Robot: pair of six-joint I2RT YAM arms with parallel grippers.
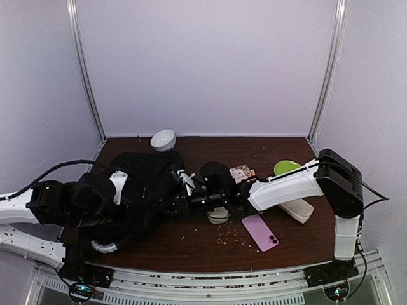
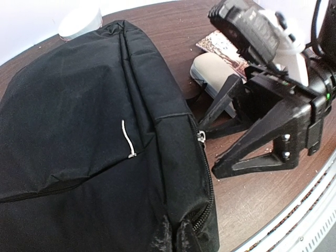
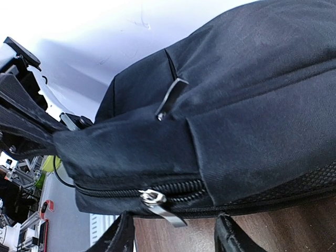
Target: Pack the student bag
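A black backpack [image 1: 147,187] lies on the left part of the table, its zipped side edge facing my right gripper. The metal zipper pull [image 3: 167,211] hangs off that edge; in the right wrist view it sits between and just beyond the two separated fingers [image 3: 116,237], not visibly pinched. My left gripper is shut at the end of the zipped edge. From the right wrist view, the corner of the bag's fabric runs up to its fingertips [image 3: 51,137] and appears pinched there. The bag's inside is hidden.
A purple phone [image 1: 259,232], a beige case [image 1: 297,210], a green plate [image 1: 286,167], a patterned booklet [image 1: 241,173] and a pale rounded case [image 1: 218,216] lie to the right. A white bowl [image 1: 163,140] stands at the back. Crumbs dot the front middle.
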